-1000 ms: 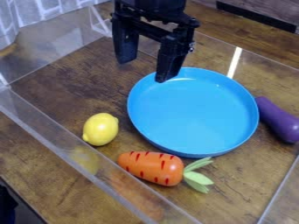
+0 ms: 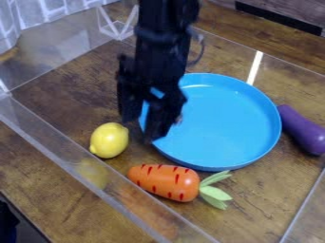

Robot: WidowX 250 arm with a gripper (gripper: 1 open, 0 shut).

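My black gripper (image 2: 146, 109) hangs blurred over the left part of a blue plate (image 2: 229, 119), a little above and right of a yellow lemon (image 2: 109, 140). Its fingers are too blurred to show how far apart they stand or whether anything is between them. An orange toy carrot (image 2: 168, 180) with a pale green top lies below the plate, and a purple eggplant (image 2: 302, 131) lies to the plate's right.
A clear plastic wall runs along the left of the wooden table (image 2: 57, 81), with more clear edging at the lower right. Bare table lies at the upper left and at the back right.
My gripper has moved down and slightly toward the lower left, from high over the back of the plate toward the lemon. The lemon, carrot, eggplant and plate are unmoved.
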